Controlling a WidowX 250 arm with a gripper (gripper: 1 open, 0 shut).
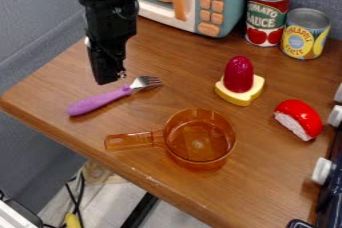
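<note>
My black gripper (107,64) hangs at the upper left, above and behind a fork with a purple handle (96,102), which lies on the wooden table (160,47) with its silver tines pointing right. The gripper is apart from the fork; whether its fingers are open or shut is unclear. An orange translucent pot (198,147) with its handle to the left lies in front.
A toy microwave (211,7) and two cans (266,22) stand at the back. A red piece on a yellow base (239,82) and a red sushi toy (299,119) sit right. A dark appliance (325,192) lines the right edge.
</note>
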